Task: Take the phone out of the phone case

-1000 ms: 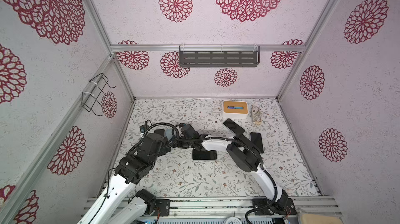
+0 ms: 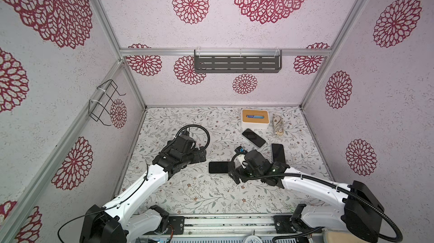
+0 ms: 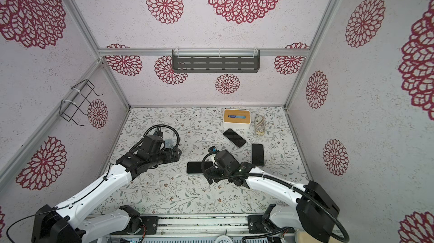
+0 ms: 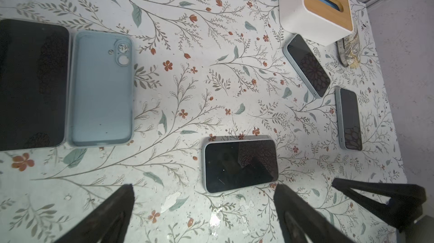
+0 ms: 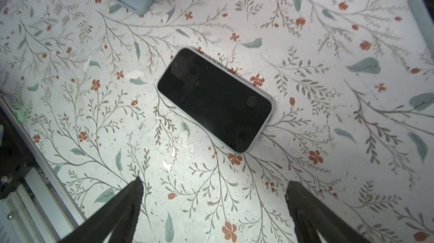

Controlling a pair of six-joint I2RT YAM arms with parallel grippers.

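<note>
In the left wrist view a black tablet-like phone (image 4: 31, 83) lies beside an empty pale-blue case (image 4: 100, 89), its camera cut-outs showing. Right of them a phone with a light rim lies face up; it is also central in the right wrist view (image 5: 212, 100). My left gripper is open above the table at left centre, nothing between its fingers. My right gripper is open above the table, nearer the front right, empty. In both top views the arms hide much of the case.
Two phones (image 4: 306, 64) (image 4: 349, 121) lie at the right, near a white box (image 4: 293, 8) with a wooden lid and a beige bundle (image 2: 278, 125). A grey shelf (image 2: 237, 62) hangs on the back wall. Back left and front middle table areas are clear.
My right gripper has moved from beside the case toward the front right. My left arm has moved up and to the right. The phones on the table look unmoved.
</note>
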